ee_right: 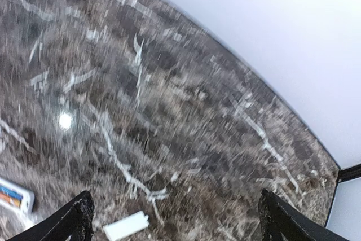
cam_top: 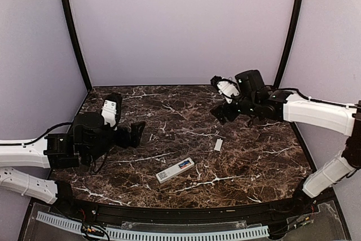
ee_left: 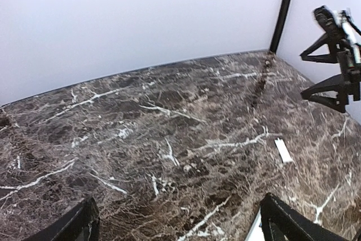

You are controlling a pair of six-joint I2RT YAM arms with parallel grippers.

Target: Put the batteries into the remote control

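Observation:
The white remote control [cam_top: 167, 174] lies on the dark marbled table, its battery bay facing up. Blue and red batteries [cam_top: 185, 164] sit in the bay at its right end; whether they are fully seated is too small to tell. Right of it and farther back rests the small white cover [cam_top: 218, 144], also seen in the right wrist view as a white cover [ee_right: 126, 226]. Above the table, left of and behind the remote, my left gripper [cam_top: 135, 132] is open and empty. My right gripper [cam_top: 224, 113] hangs open and empty behind the cover. Neither touches anything.
Bare marbled table [cam_top: 169, 108] spreads behind the remote and between the arms. Pale walls [cam_top: 186, 26] stand at the back and sides. A slotted metal rail [cam_top: 186, 234] runs along the front edge.

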